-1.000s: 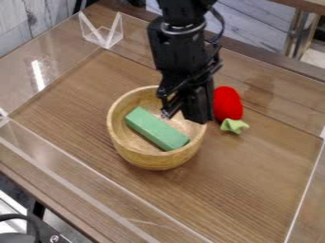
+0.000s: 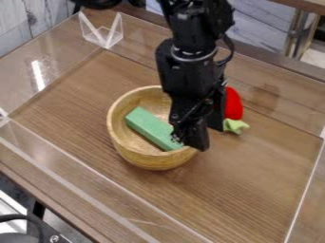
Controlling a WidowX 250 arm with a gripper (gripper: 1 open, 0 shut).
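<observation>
My black gripper [image 2: 196,131] reaches down from the top centre, over the right side of a yellow bowl [image 2: 127,146]. A green block [image 2: 155,128] lies in the bowl, left of the fingertips and partly behind them. I cannot tell how far apart the fingers are or whether they touch anything. Right of the gripper, partly hidden by it, are a red object [image 2: 233,103] and a small light green piece [image 2: 234,125] on the wooden table.
A clear plastic object [image 2: 99,28] stands at the back left. The table [image 2: 241,190] is otherwise bare to the right and front of the bowl, and at the left. A dark cable [image 2: 15,219] shows at the lower left.
The gripper has come lower and toward the front over the past second, now hiding more of the bowl's right side. The bowl and the objects on the table look unmoved.
</observation>
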